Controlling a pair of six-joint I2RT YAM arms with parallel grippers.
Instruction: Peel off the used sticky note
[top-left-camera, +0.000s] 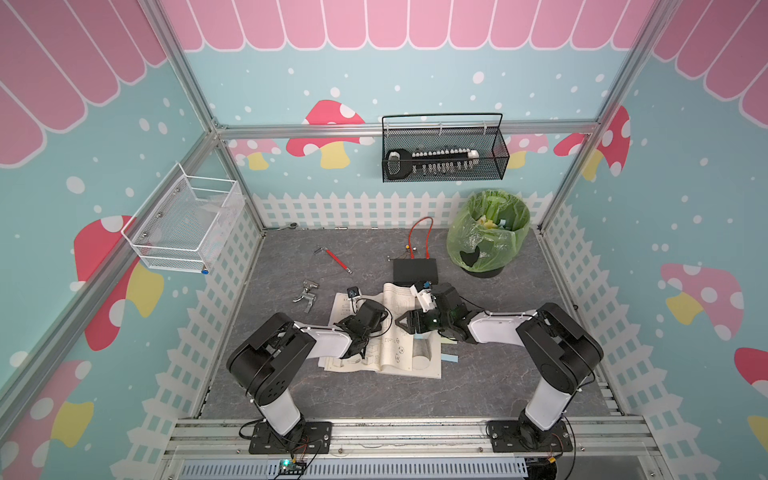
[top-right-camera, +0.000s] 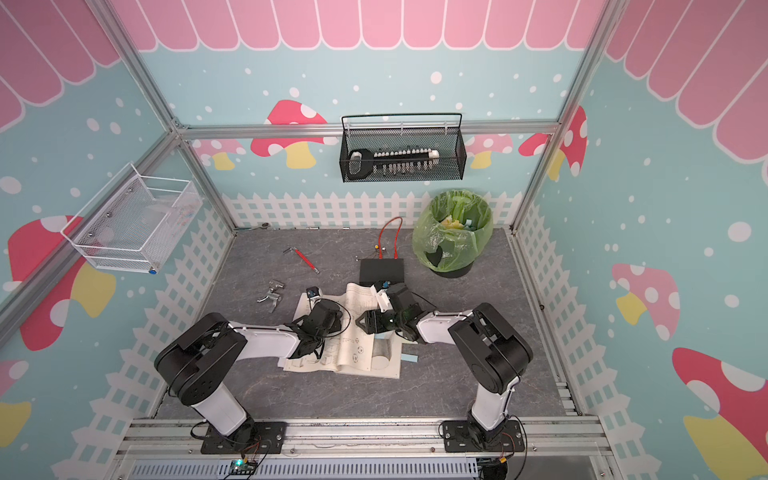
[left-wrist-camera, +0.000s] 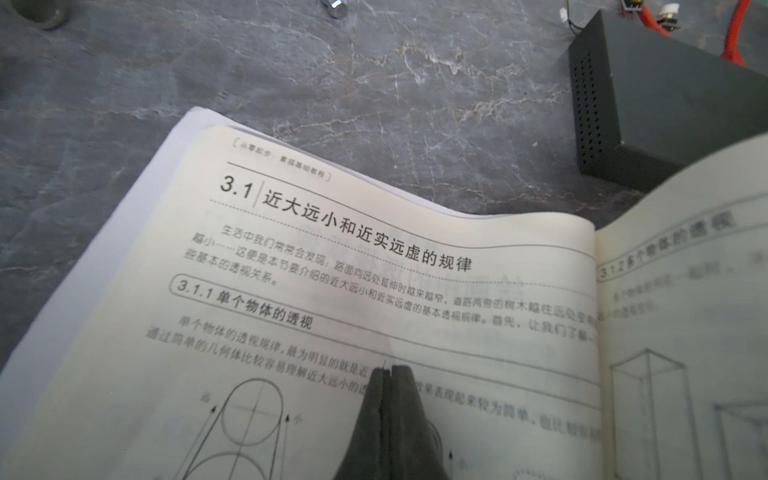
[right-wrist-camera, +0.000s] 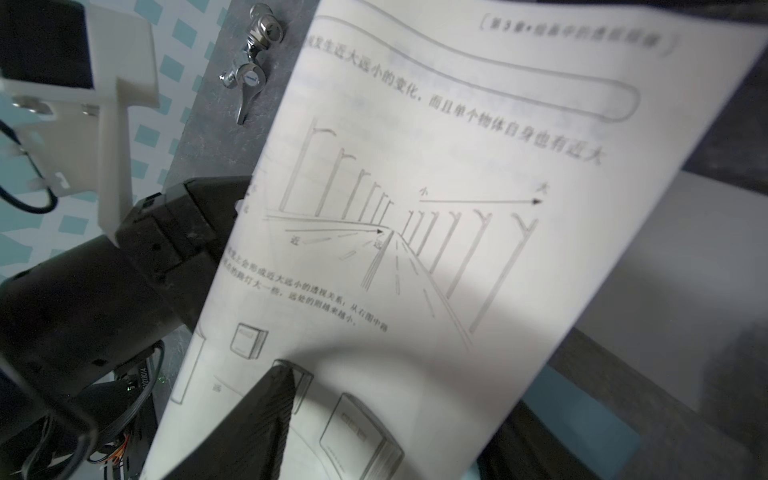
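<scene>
An open book (top-left-camera: 396, 356) lies mid-table, its right page (right-wrist-camera: 448, 160) lifted and curving toward the left. My left gripper is shut, its tips over the left page with nothing visible between them. My right gripper is at the lifted page, fingers apart in the right wrist view; whether paper is held between them is unclear. A pale blue sticky note (top-left-camera: 449, 358) sticks out at the book's right, also visible behind the page as a blue patch (right-wrist-camera: 584, 416).
A dark box (left-wrist-camera: 664, 104) with a red cable stands behind the book. A lined bin (top-left-camera: 488, 232) is at back right. A red hammer (top-left-camera: 338, 261) and metal fittings (top-left-camera: 305, 297) lie to the left. The front table is clear.
</scene>
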